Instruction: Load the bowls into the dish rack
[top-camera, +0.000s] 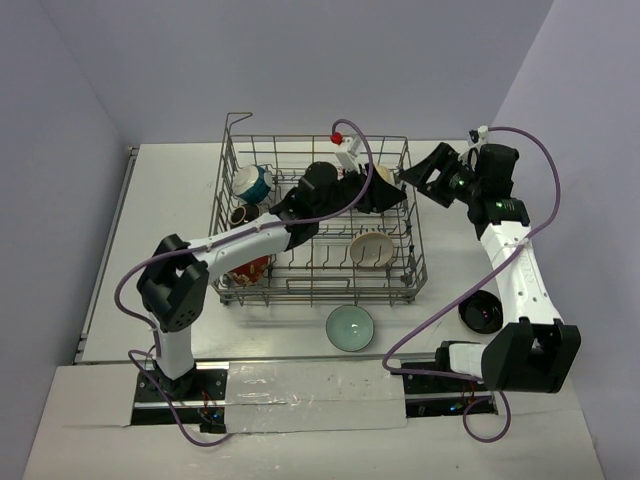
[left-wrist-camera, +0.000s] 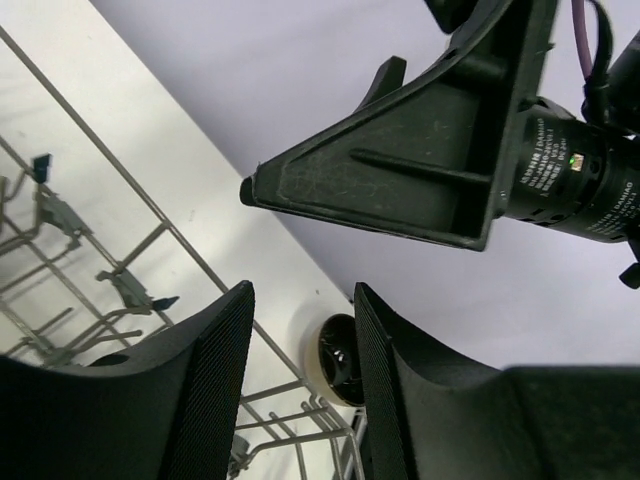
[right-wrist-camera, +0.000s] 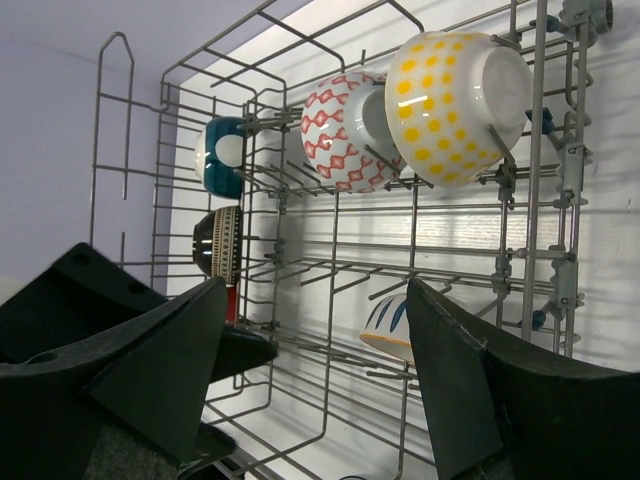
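Note:
A cream bowl rests in the rack's front right part with its round opening facing up; its blue-striped side shows in the right wrist view. Above the rack's right side my left gripper is open, empty between its fingers. My right gripper stands open at the rack's right edge, also empty. A yellow-dotted bowl and a red-patterned bowl lean at the back. Along the left side are a blue bowl, a dark patterned bowl and a red bowl.
The wire dish rack fills the middle. In front of it a green bowl sits on the table, and a black bowl lies to the right. Both grippers are close together near the rack's right edge. The left of the table is clear.

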